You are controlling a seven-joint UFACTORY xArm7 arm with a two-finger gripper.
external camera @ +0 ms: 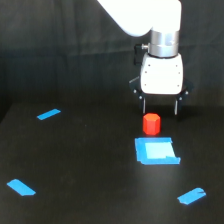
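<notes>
A small red block (151, 124) stands on the dark table, right of the middle in the camera view. Just above and behind it is my gripper (161, 105), pointing down from the white arm (162, 75). Its two dark fingers are spread apart, with a clear gap between the tips and nothing visible held there. In front of the block lies a white square bordered with blue tape (139, 150); no object rests on it.
Strips of blue tape lie on the table: one at the far left (49, 114), one at the front left (20, 187) and one at the front right (191, 196). The table's left and front middle are bare. A dark curtain (60, 55) hangs behind.
</notes>
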